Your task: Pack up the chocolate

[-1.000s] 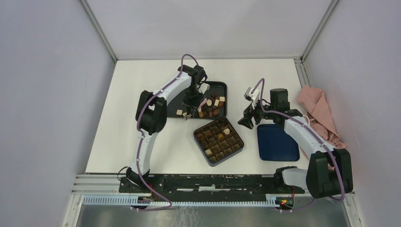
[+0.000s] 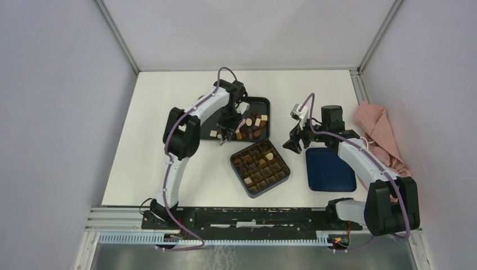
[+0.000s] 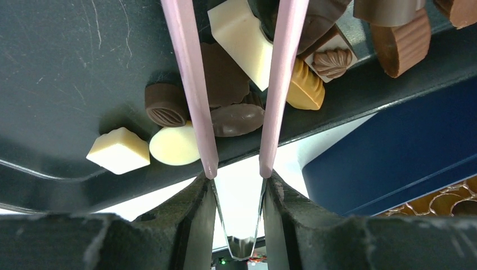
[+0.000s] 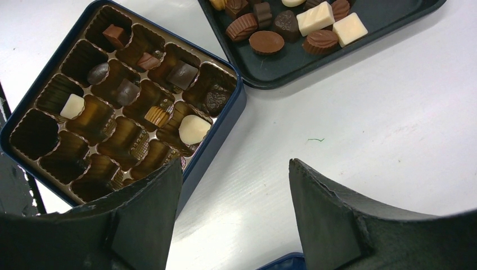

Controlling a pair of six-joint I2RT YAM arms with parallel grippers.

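My left gripper hangs over the black tray (image 2: 262, 104) of loose chocolates, its pink fingers part open around dark brown pieces, including an oval chocolate (image 3: 236, 121); whether it touches them is unclear. A cream cube (image 3: 118, 149), a white oval (image 3: 169, 147) and a yellow ridged piece (image 3: 306, 93) lie near. The compartment box (image 4: 230, 121) sits in front of the tray, with several chocolates in its cells and others empty. My right gripper stands open at the box's right, nothing between its fingers.
A blue lid (image 2: 331, 169) lies at the front right. A pink cloth (image 2: 377, 118) is bunched along the right edge. The left part of the white table is clear.
My left arm has shifted slightly right and toward the front in the top view. The right arm, box and lid look unchanged.
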